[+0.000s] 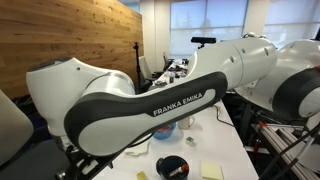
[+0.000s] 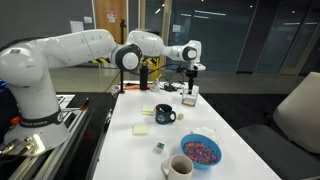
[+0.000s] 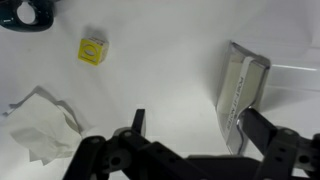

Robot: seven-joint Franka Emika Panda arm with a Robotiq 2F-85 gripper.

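In the wrist view my gripper stands open, its dark fingertips wide apart. A grey and cream oblong object (image 3: 242, 88) lies on the white table by the right finger, which overlaps its lower end; I cannot tell if they touch. Nothing shows between the fingers. To the upper left sits a small yellow block (image 3: 92, 50), with a dark mug (image 3: 28, 12) past it in the corner. A crumpled white cloth or tissue (image 3: 45, 126) lies at the left. Exterior view 2 has the gripper (image 2: 190, 86) over the table's far end.
A blue bowl with small reddish pieces (image 2: 200, 151), a white mug (image 2: 178, 168) and a small green-and-white block (image 2: 158, 147) stand nearer that camera. Yellow paper (image 2: 140, 129) lies flat by the dark mug (image 2: 166, 112). The table's right side (image 2: 235, 140) holds the blue bowl and a white tissue.
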